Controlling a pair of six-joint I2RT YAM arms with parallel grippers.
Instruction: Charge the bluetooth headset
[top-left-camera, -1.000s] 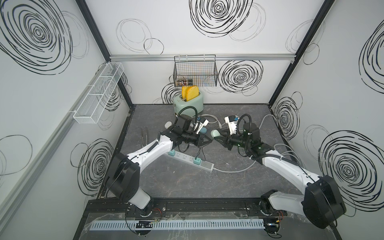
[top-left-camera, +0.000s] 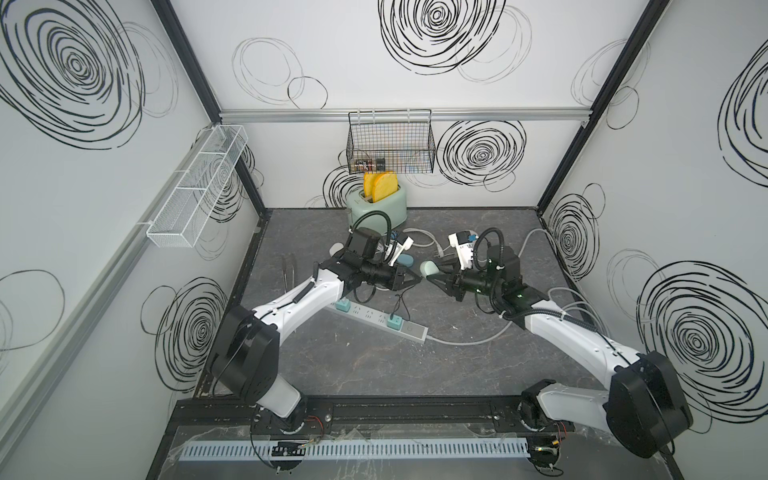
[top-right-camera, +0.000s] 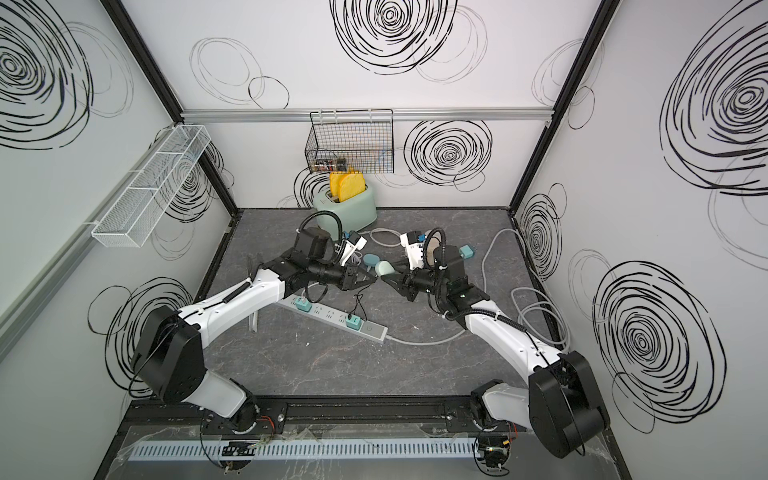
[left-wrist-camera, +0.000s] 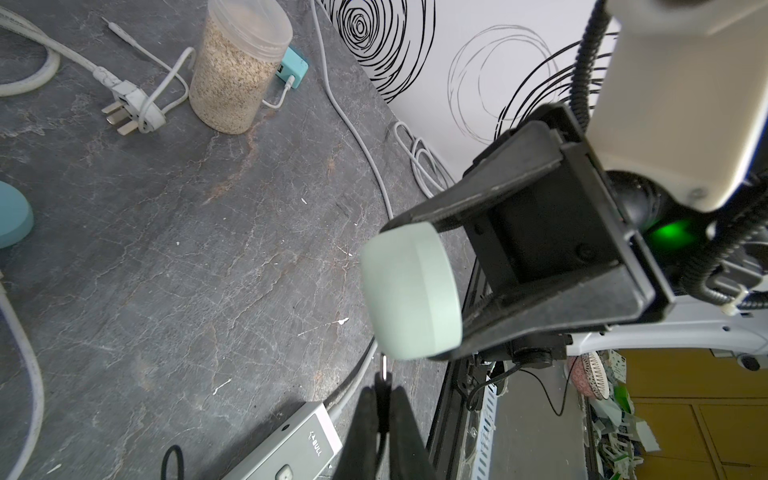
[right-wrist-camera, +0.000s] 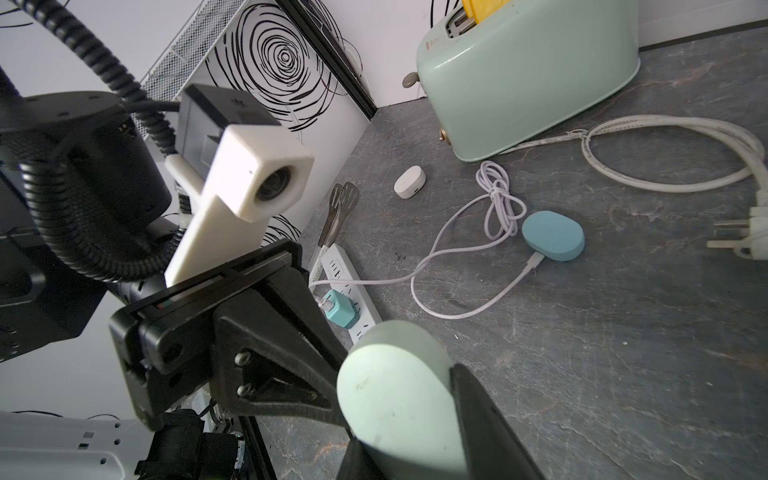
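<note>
A mint-green headset case (left-wrist-camera: 409, 289) is held above the table, with my right gripper (top-left-camera: 434, 272) shut on it. My left gripper is shut on a dark cable's connector (left-wrist-camera: 384, 368), whose thin metal tip points up from between its fingers. In the left wrist view the tip shows at the case's lower edge; whether they touch, I cannot tell. The cable from this gripper hangs toward a teal charger (top-left-camera: 394, 321) in the white power strip (top-left-camera: 370, 316). The case's port is hidden from me.
A blue case (right-wrist-camera: 553, 236) with a white cable lies behind the arms, and a white case (right-wrist-camera: 410, 182) is farther left. The green toaster (right-wrist-camera: 528, 80) and a jar of grain (left-wrist-camera: 236, 68) stand at the back. Clear table lies in front.
Both grippers have shifted very slightly to the left over the last second, each keeping what it holds. Nothing else visibly differs.
</note>
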